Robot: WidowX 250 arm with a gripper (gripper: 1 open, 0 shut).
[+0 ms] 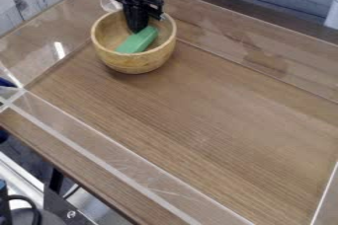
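Observation:
A wooden bowl (132, 59) sits near the top left of the tabletop, holding a green elongated object (138, 40). My black gripper (133, 24) reaches down from the top into the back of the bowl, just above the green object's upper end. Its fingertips are small and dark here, and I cannot make out anything between them.
Bare wooden table (211, 130) fills the middle, right and front. A dark blue-grey surface runs along the back right. Clear tape strips cross the left part of the table, and dark cables show at the lower left corner.

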